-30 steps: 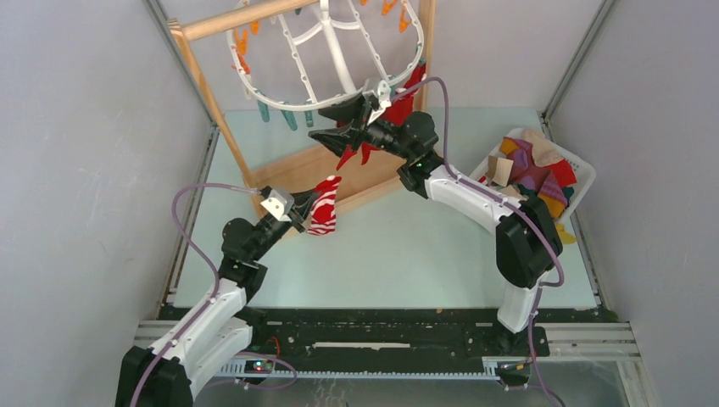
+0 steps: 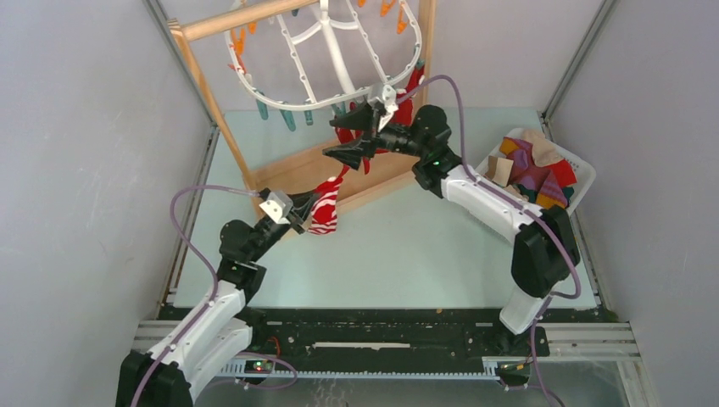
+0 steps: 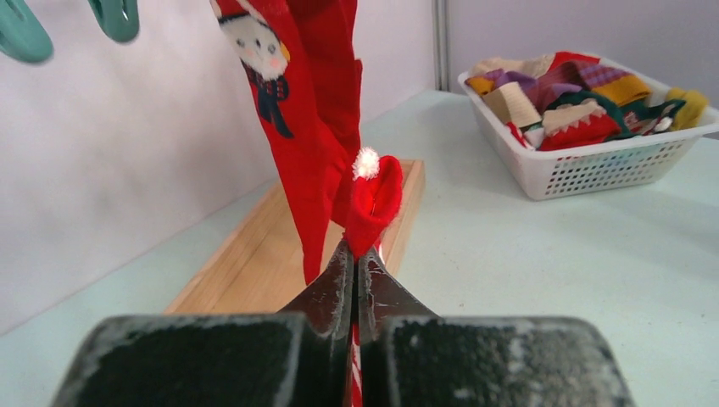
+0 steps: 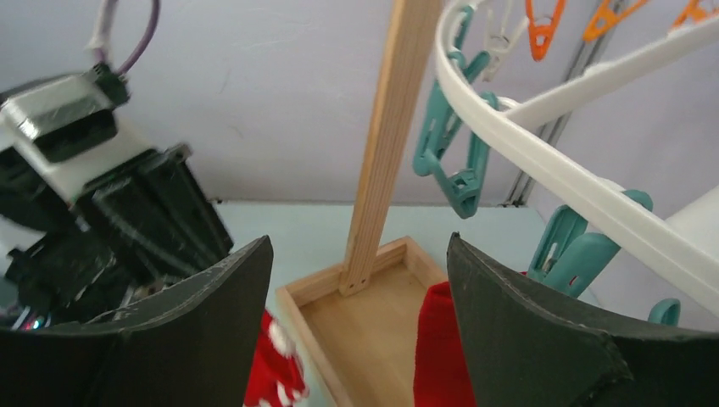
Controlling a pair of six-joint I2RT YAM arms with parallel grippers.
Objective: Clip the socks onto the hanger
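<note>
My left gripper (image 2: pixel 313 203) is shut on a red-and-white striped sock (image 2: pixel 326 212), which hangs from its fingertips. In the left wrist view the red top of this sock (image 3: pixel 374 212), with a white pompom, pokes up beyond the shut fingers (image 3: pixel 339 280). My right gripper (image 2: pixel 332 140) stands part open below the hanger's white ring (image 2: pixel 291 107), its fingers apart and nothing between them. Red socks hang from the ring behind it; one red sock (image 3: pixel 309 110) bears a snowman face. Teal clips (image 4: pixel 454 153) line the ring near my right gripper.
At the right sits a white basket (image 2: pixel 585 181) full of colourful socks. The hanger's wooden frame (image 2: pixel 216 110) rises at the back, its base (image 2: pixel 297 170) beneath the ring. The middle of the table (image 2: pixel 398 254) is clear.
The right arm has shifted right and a little toward the front, its fingers now less far left. The hanging red socks look swayed. My left gripper and its striped sock have stayed nearly still.
</note>
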